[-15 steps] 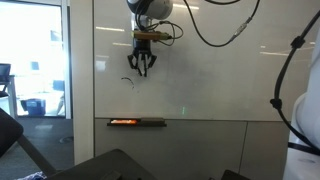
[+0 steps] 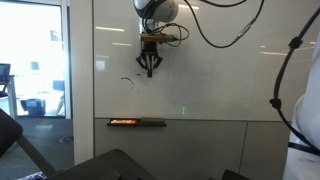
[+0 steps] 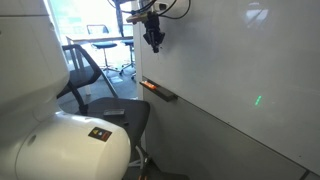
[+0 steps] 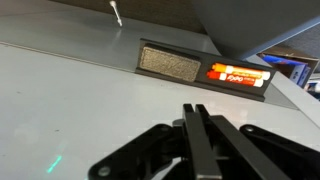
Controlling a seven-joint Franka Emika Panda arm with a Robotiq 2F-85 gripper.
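My gripper [image 2: 150,73] hangs before the whiteboard [image 2: 215,85], fingers pointing down. In the wrist view its dark fingertips [image 4: 188,118] stand close together with a narrow gap; nothing shows between them. A small white elongated item [image 4: 115,12] appears near the top edge of that view, well away from the fingers; what it is cannot be told. Beyond the fingertips, the dark tray [image 4: 147,68] on the board's lower edge holds a tan-faced eraser [image 4: 170,64] and orange-and-white markers [image 4: 238,76]. A short dark mark [image 2: 127,79] is on the board left of the gripper.
A dark chair [image 3: 112,112] stands beside the board in exterior view 2. Cables [image 2: 222,44] loop from the arm across the board. Clear board surface lies to the gripper's right. A doorway [image 2: 42,70] is at the left.
The gripper has shifted right over the last second.
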